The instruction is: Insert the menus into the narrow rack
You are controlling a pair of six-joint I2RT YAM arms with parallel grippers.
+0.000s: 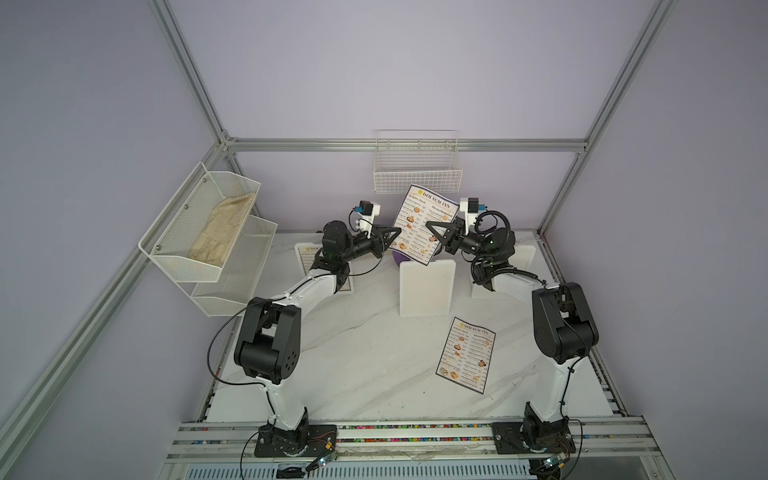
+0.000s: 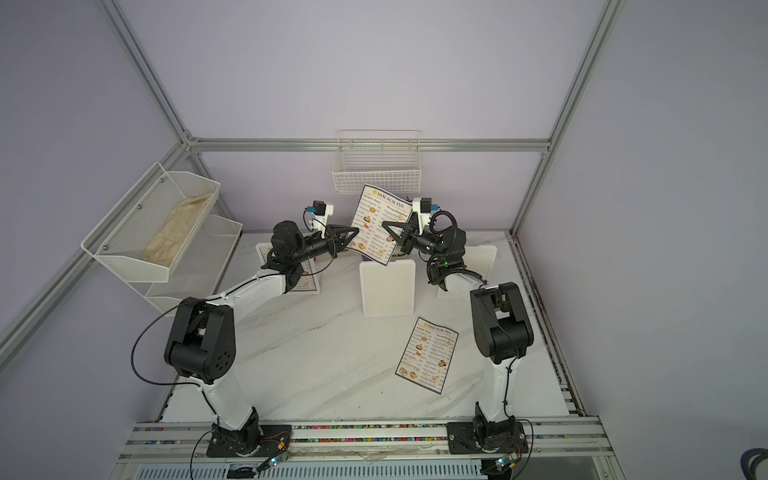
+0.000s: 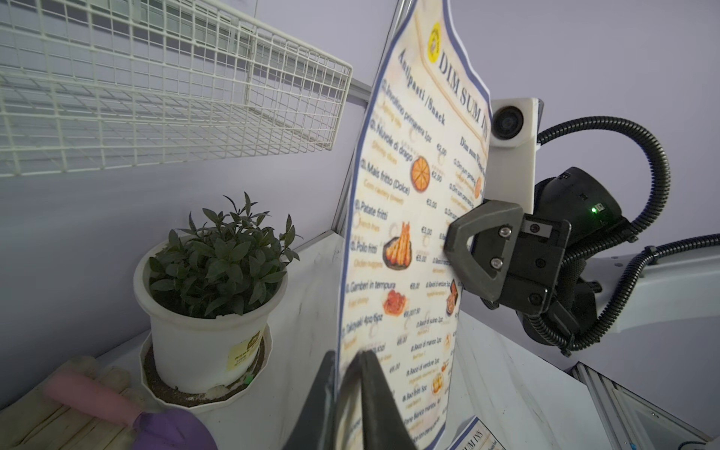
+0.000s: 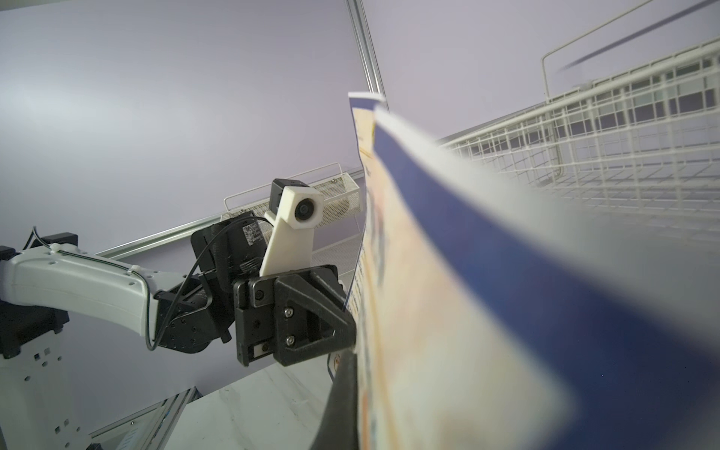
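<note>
A Dim Sum Inn menu (image 1: 419, 214) is held upright in the air between both arms, its printed side facing the cameras. My left gripper (image 1: 396, 232) is shut on its left edge, and that edge shows between the fingers in the left wrist view. On the right side, my right gripper (image 1: 433, 227) is shut on the sheet, which bends a little there. The narrow white wire rack (image 1: 417, 181) hangs on the back wall just behind and above the menu. A second menu (image 1: 466, 355) lies flat near the table's front.
Another menu (image 1: 307, 256) stands at the back left, on a white panel, partly behind the left arm. White panels (image 1: 426, 289) stand at the middle and back right. A potted plant (image 3: 217, 277) sits below the rack. A mesh shelf (image 1: 188, 268) with tan cloth hangs left. The front left table is clear.
</note>
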